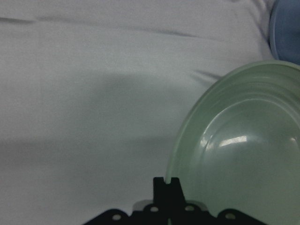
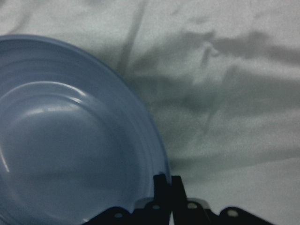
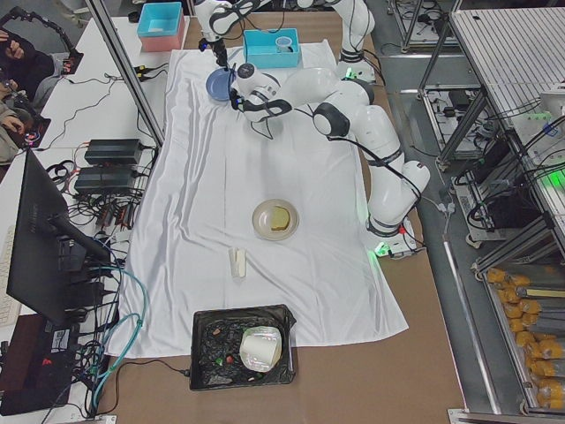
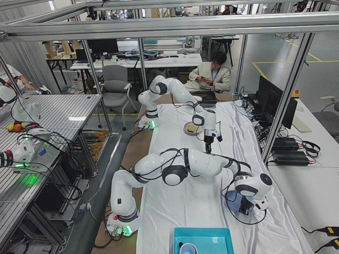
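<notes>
In the left wrist view my left gripper is at the rim of a green plate [image 1: 243, 164], fingers close together and apparently pinching that rim. A blue object [image 1: 288, 30] lies beyond it. In the right wrist view my right gripper is shut on the rim of a blue plate [image 2: 70, 140]. The blue plate [image 3: 218, 86] is partly visible at the far end of the white cloth, where both arms meet; the green one is hidden there.
A turquoise bin [image 4: 203, 233] with a cup stands beside the arms. A beige plate [image 3: 263, 216] with a yellow item, a pale strip [image 3: 238, 263] and a black tray [image 3: 207, 349] lie toward the other end. Mid-cloth is largely clear.
</notes>
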